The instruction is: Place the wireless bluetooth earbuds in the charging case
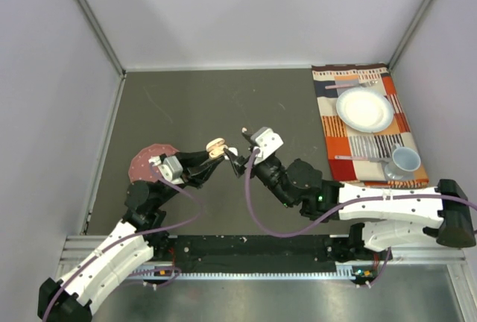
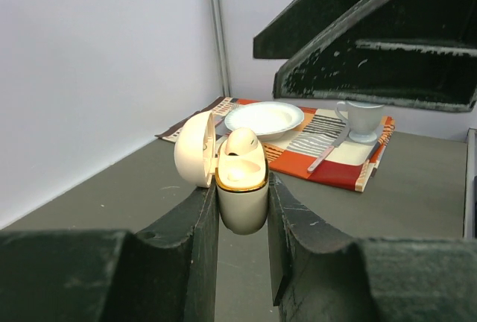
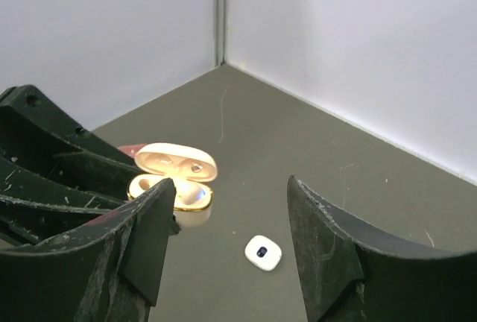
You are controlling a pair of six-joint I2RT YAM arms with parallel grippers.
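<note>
In the left wrist view my left gripper is shut on the cream charging case (image 2: 242, 212), held upright with its lid (image 2: 195, 149) raised. A pale earbud (image 2: 242, 141) sits in one side of the case, its rounded top standing above the gold rim. My right gripper is open, its fingers wide apart with nothing between them, just to the right of the case. The top view shows a second small earbud (image 1: 244, 130) on the table beyond the right gripper; I cannot find it in the right wrist view.
A small white block with a dark spot (image 3: 263, 253) lies on the table near the case. A pink plate (image 1: 143, 164) is partly under the left arm. At right, a striped mat holds a white plate (image 1: 364, 109) and a cup (image 1: 404, 161). The back of the table is clear.
</note>
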